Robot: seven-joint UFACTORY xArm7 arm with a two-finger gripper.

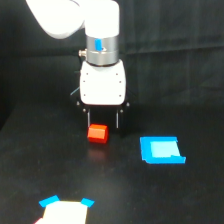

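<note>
A small red block (97,133) rests on the dark table, left of the middle of the camera view. My gripper (103,122) points down right at it, its thin dark fingers spread apart. The left finger comes down close to the block's upper left, and the other stands off to its right. The gripper is open. Whether either finger touches the block, I cannot tell.
To the right lies a pale square edged with blue tape (145,151). At the front left is a white square (66,213) with blue corners and a reddish bit beside it. Dark table between them is clear.
</note>
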